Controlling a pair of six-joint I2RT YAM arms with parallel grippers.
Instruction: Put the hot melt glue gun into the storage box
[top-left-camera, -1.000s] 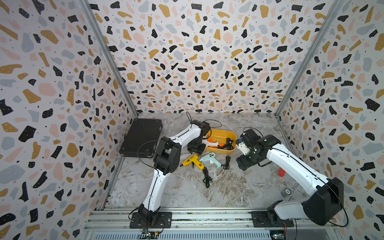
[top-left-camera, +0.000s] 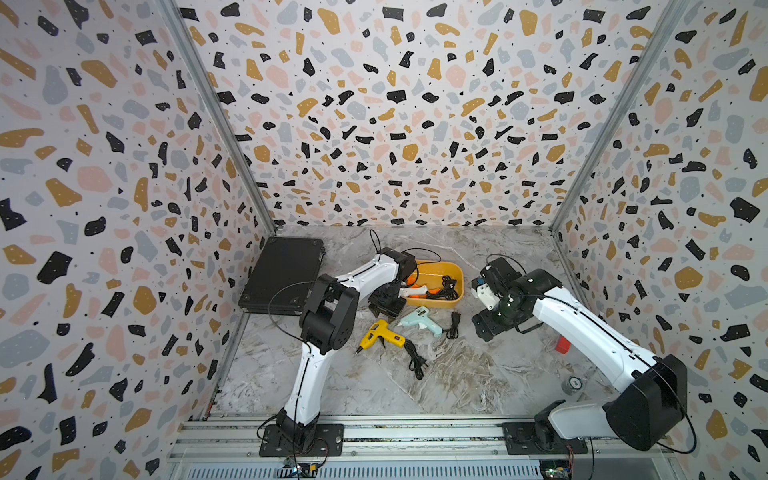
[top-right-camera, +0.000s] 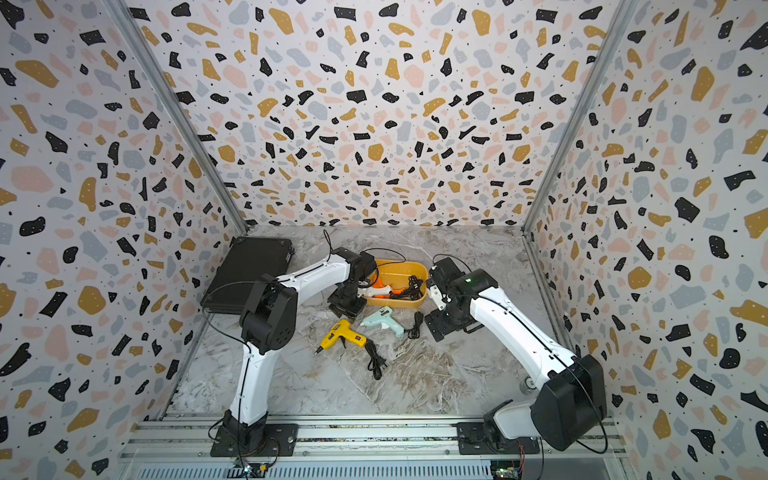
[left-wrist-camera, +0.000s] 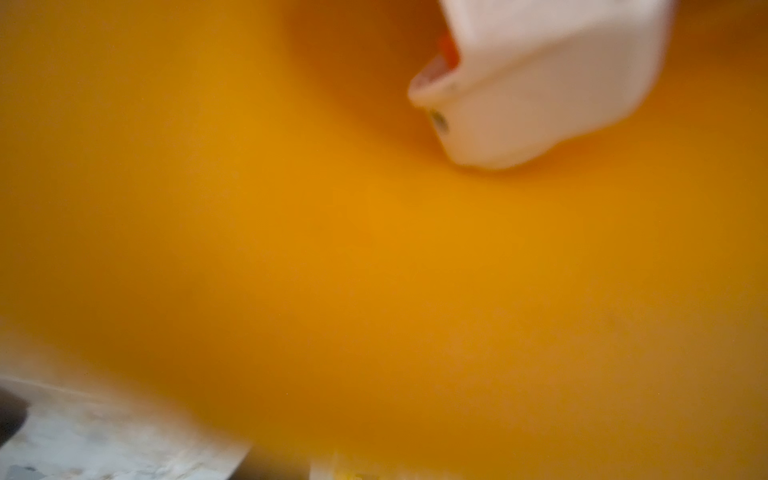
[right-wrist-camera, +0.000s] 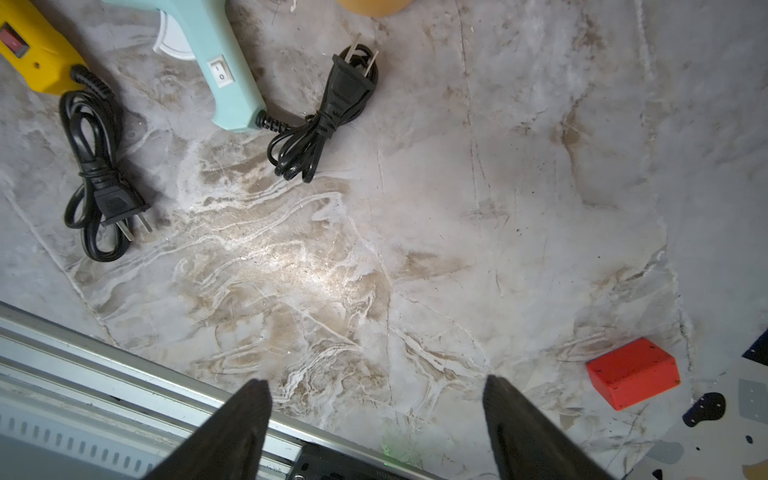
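Observation:
The orange storage box (top-left-camera: 438, 303) stands at the middle back of the table, with a white glue gun with orange parts (left-wrist-camera: 552, 88) and bundled black cords inside. In front of it lie a yellow glue gun (top-left-camera: 378, 335) and a mint glue gun (top-left-camera: 419, 321), both on the table with black cords. My left gripper (top-left-camera: 387, 307) is low at the box's left end; the box wall fills most of the left wrist view and hides its fingers, so whether the gripper is open or shut cannot be told. To the box's right, my right gripper hangs open and empty above the table.
A closed black case (top-left-camera: 281, 274) lies at the back left. A red block (right-wrist-camera: 632, 373) is at the right side, near a small round grey object (top-left-camera: 572, 385). The front middle and right of the marble table (right-wrist-camera: 448, 240) are clear.
The storage box has shifted left, its right end most clearly, and my left gripper has moved slightly left too. The yellow glue gun has slid a little left and forward. The right arm stays put.

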